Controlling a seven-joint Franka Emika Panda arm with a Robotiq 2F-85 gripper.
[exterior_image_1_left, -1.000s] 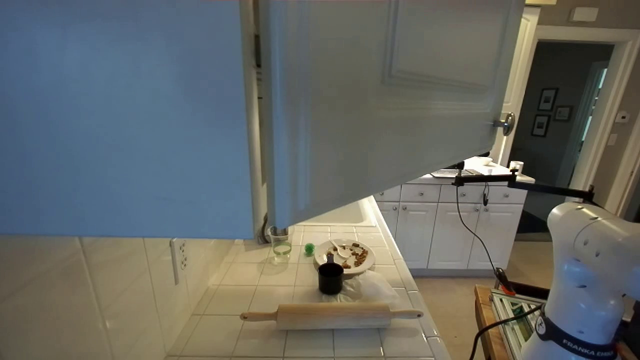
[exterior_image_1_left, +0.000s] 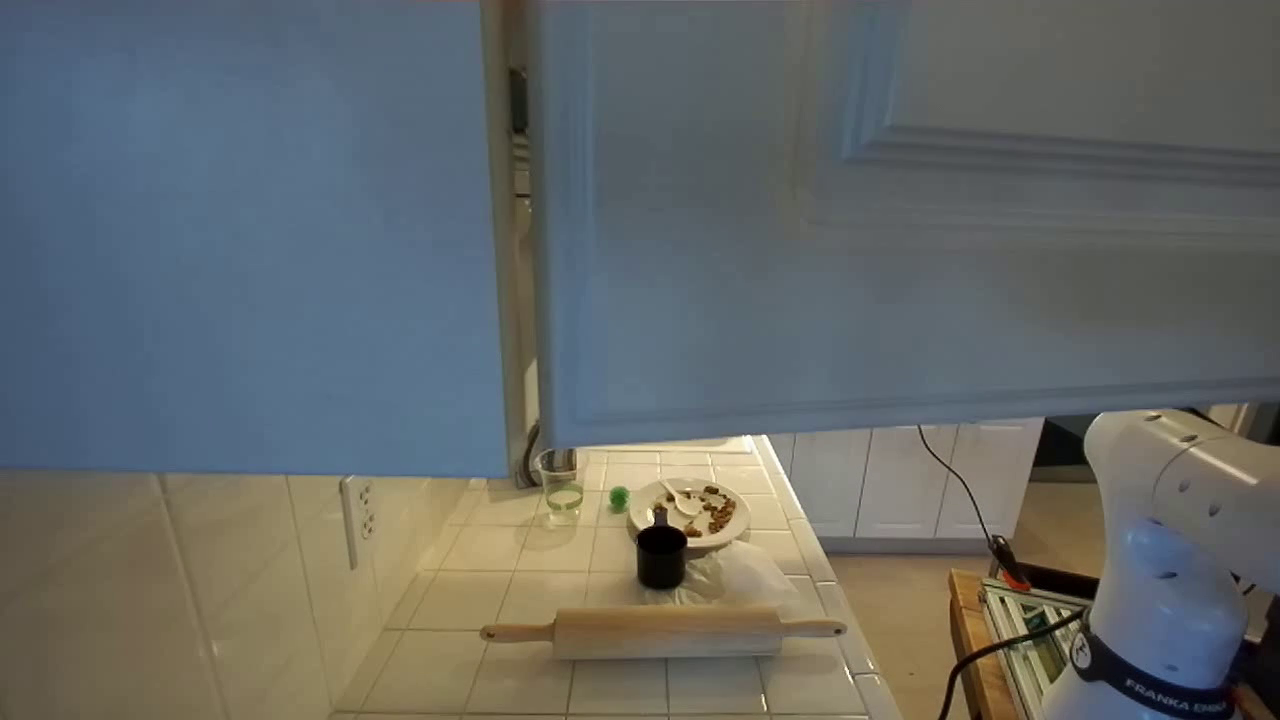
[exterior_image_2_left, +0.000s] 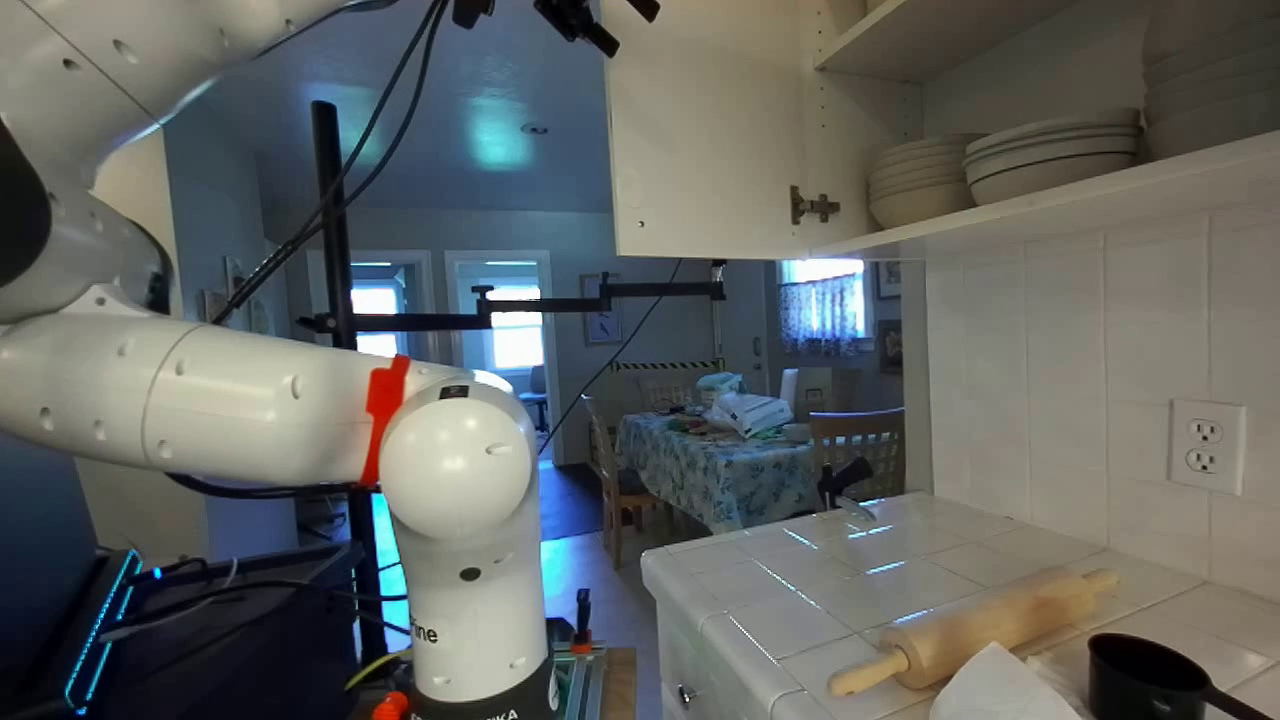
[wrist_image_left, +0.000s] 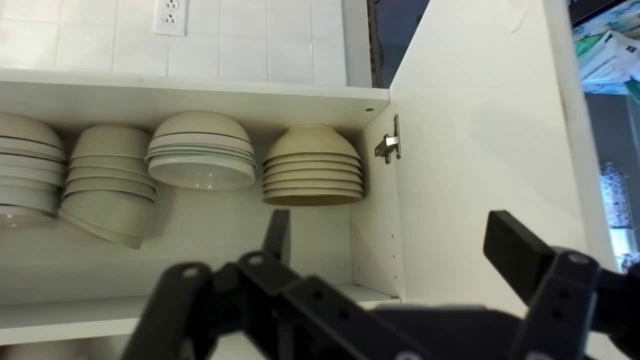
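Note:
A white cabinet door (wrist_image_left: 480, 144) stands swung out from the open cupboard in the wrist view. My gripper is open in front of the cupboard, its two dark fingers wide apart and nothing held between them. The right finger (wrist_image_left: 519, 255) appears over the door's inner face; whether it touches cannot be told. From outside, the same door (exterior_image_1_left: 912, 264) spans the upper right of exterior view 1 and hides my gripper there. In exterior view 2 a dark part of the gripper shows at the top edge, beside the door (exterior_image_2_left: 708, 132).
Stacked bowls (wrist_image_left: 312, 165) line the cupboard shelf. On the tiled counter below lie a rolling pin (exterior_image_1_left: 667, 632), a black cup (exterior_image_1_left: 661, 558), a plate of food bits (exterior_image_1_left: 732, 536) and a clear glass (exterior_image_1_left: 561, 492). Much of the counter in exterior view 2 is bare.
The cabinet door has swung farther outward, toward the exterior view 1 camera, covering the doorway, its own knob now out of the picture at the right. The arm has shifted slightly; the counter items have stayed put.

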